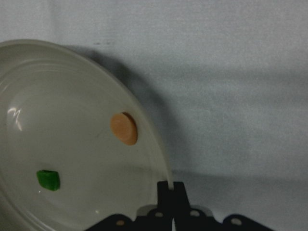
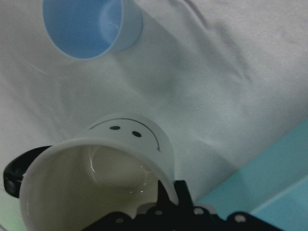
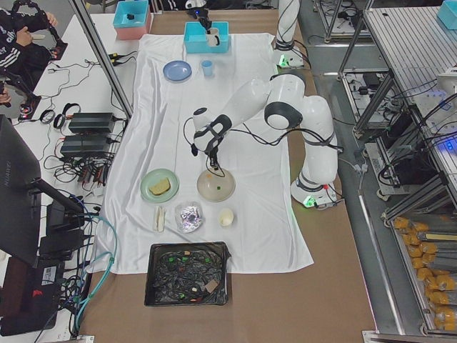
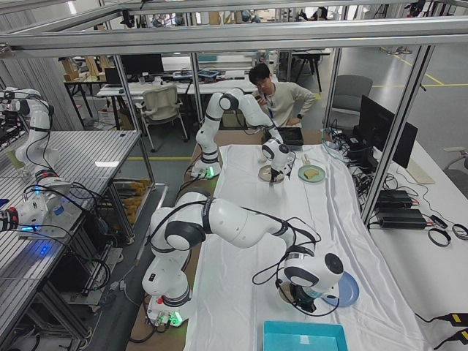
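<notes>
My left gripper is shut on the rim of a beige plate (image 3: 216, 187), which holds an orange piece (image 1: 123, 129) and a green piece (image 1: 48, 179). My right gripper is shut on the rim of a white mug (image 2: 125, 127) with a black handle and a printed smiley face; in the camera left view the mug appears in front of the teal bin (image 3: 194, 39). A light blue cup (image 2: 91, 24) stands near it.
A blue plate (image 3: 177, 71), green plate (image 3: 153, 187) with a yellow item, foil bundle (image 3: 189, 216) and black tray (image 3: 164, 293) are around. The cloth's middle is fairly clear.
</notes>
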